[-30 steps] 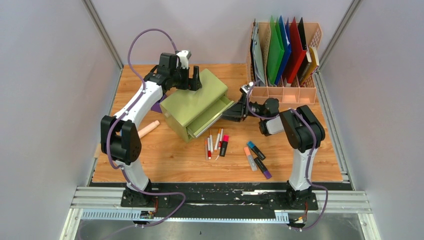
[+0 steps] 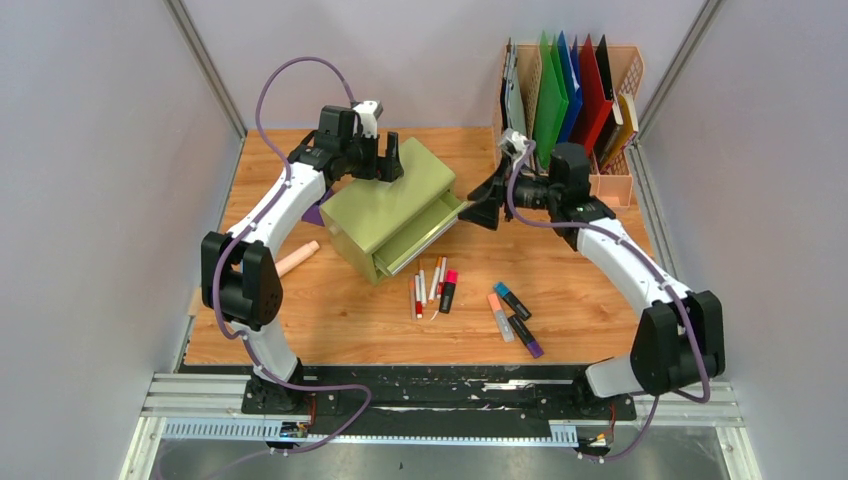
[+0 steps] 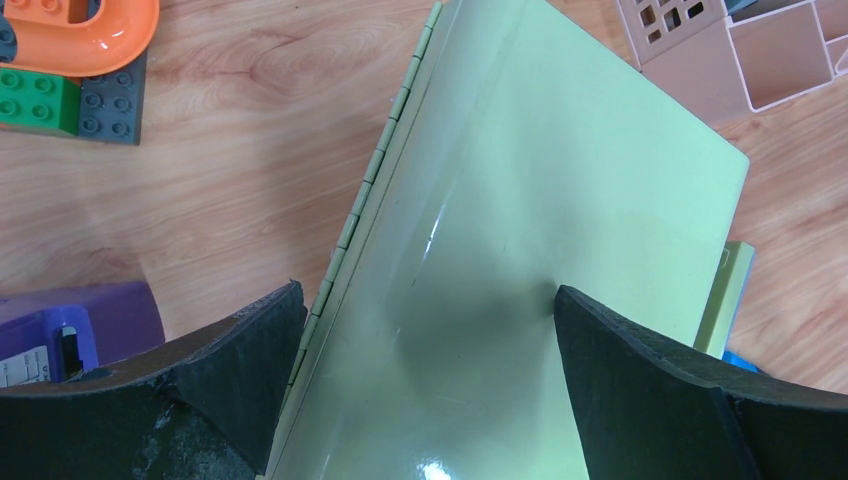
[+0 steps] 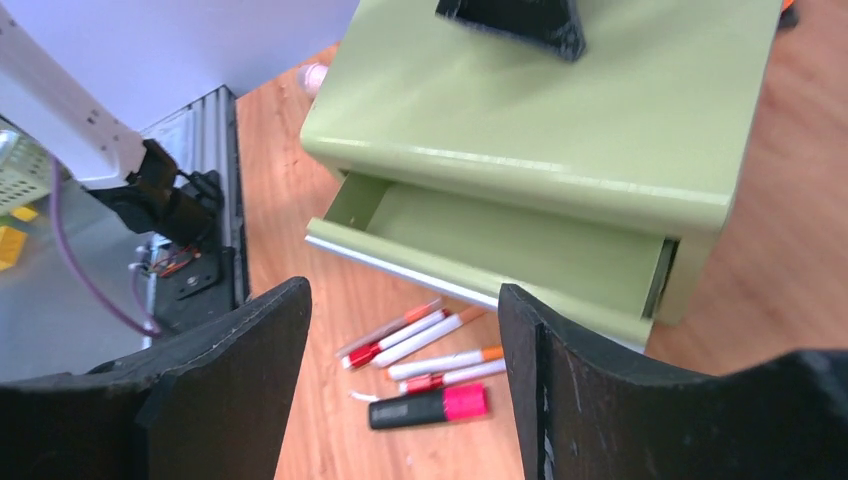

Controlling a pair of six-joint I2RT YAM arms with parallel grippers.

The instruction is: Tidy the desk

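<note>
A pale green drawer cabinet (image 2: 380,205) sits mid-desk, its drawer (image 2: 422,240) pulled out and empty. My left gripper (image 2: 380,160) is open over the cabinet top, nothing held. My right gripper (image 2: 476,208) hangs just right of the drawer, its fingers apart with nothing between them; the drawer front (image 4: 400,260) lies ahead of it in the right wrist view. Several thin pens (image 2: 430,285) and a pink-capped marker (image 2: 448,295) lie below the drawer. More markers (image 2: 510,320) lie to the right.
A file rack (image 2: 615,185) with coloured folders stands back right. In the left wrist view are toy bricks (image 3: 40,100) and a purple object (image 3: 110,315) beside the cabinet. A pink roll (image 2: 297,258) lies left. The front desk corners are fairly clear.
My right arm has risen from the drawer to a higher pose. The left arm and cabinet have not visibly moved.
</note>
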